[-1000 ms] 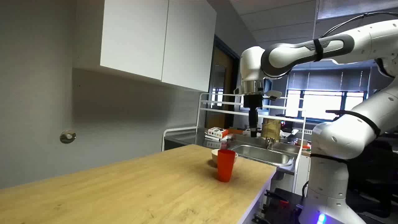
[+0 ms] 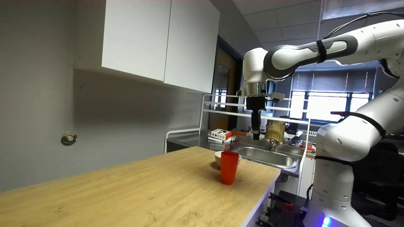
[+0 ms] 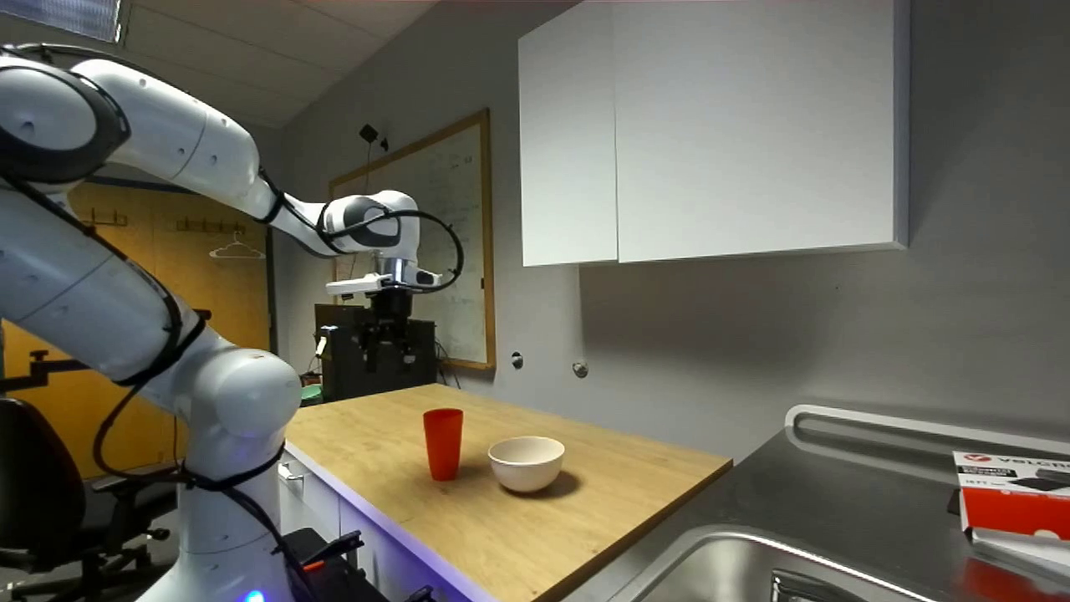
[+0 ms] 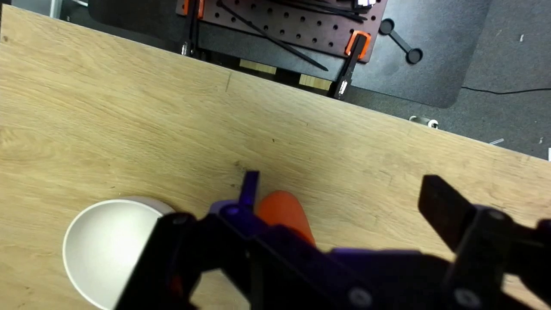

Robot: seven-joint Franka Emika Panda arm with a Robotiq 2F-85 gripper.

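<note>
Upright on the wooden counter stands a red cup, also visible in exterior view 2. Beside it, toward the sink end, sits a white bowl, which looks empty from above. My gripper hangs pointing down, well above the counter and clear of both objects. In the wrist view its fingers are spread wide apart, so the gripper is open, with nothing held. Part of the cup shows there beside the left finger; the gripper body hides the rest.
A metal sink lies past the counter's end, with a red and white box near it. White cabinets hang on the wall above. Most of the wooden counter is bare.
The arm has shifted very slightly to the left in exterior view 1. Cup and bowl stand where they were.
</note>
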